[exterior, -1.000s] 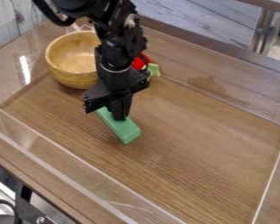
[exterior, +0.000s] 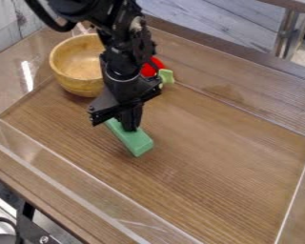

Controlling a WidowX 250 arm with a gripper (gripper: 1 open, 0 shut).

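My black gripper (exterior: 125, 105) reaches down from the top left, low over a green block (exterior: 132, 140) on the wooden table (exterior: 225, 162). Its fingers hide the block's upper end. I cannot see clearly whether anything is between them. Behind the arm at the left stands a tan wooden bowl (exterior: 76, 67).
A red object (exterior: 152, 68) and a small pale green piece (exterior: 166, 77) lie behind the arm, partly hidden. The right and front of the table are clear. The table's edge runs along the left and front left.
The arm and gripper have shifted very slightly; the green block looks to be in much the same place.
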